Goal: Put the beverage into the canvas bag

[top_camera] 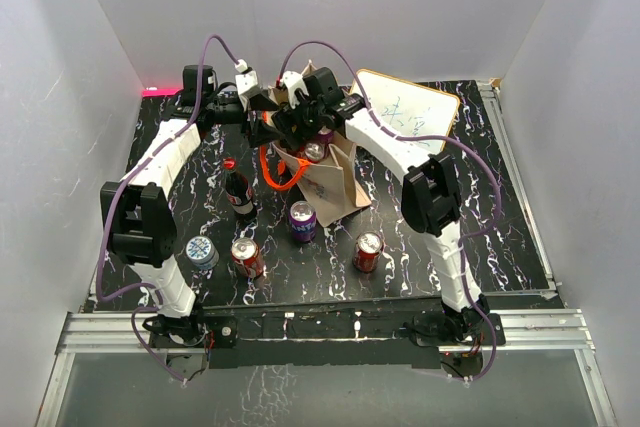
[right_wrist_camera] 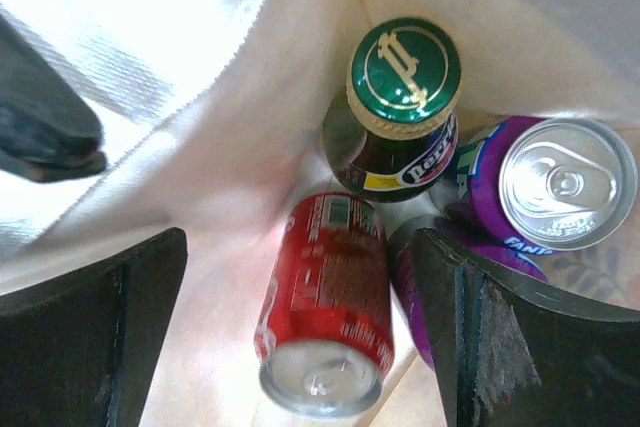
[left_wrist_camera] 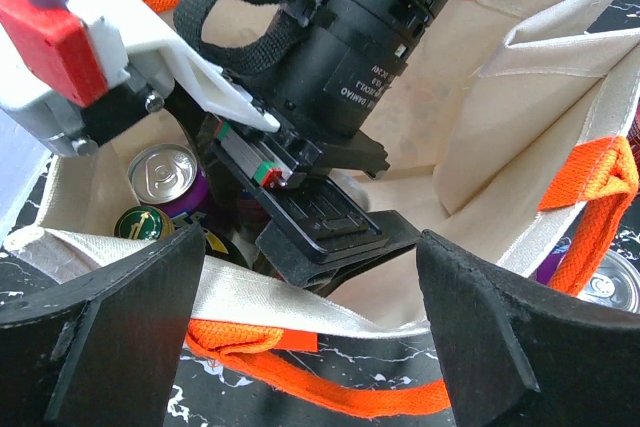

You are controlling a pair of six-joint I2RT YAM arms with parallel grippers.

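The canvas bag (top_camera: 330,182) stands open at the back middle. My right gripper reaches down inside it, open. Below its fingers in the right wrist view lie a red can (right_wrist_camera: 325,287), a green-capped bottle (right_wrist_camera: 400,97) and purple cans (right_wrist_camera: 555,182), all in the bag. My left gripper (top_camera: 262,117) is open at the bag's left rim, nothing between its fingers. On the table stand a cola bottle (top_camera: 239,192), a purple can (top_camera: 302,227), two red cans (top_camera: 247,259) (top_camera: 367,257) and a small white-lidded drink (top_camera: 202,253).
A whiteboard (top_camera: 420,107) lies at the back right, beside the bag. The front middle of the table (top_camera: 300,282) and its right side have bare space around the cans.
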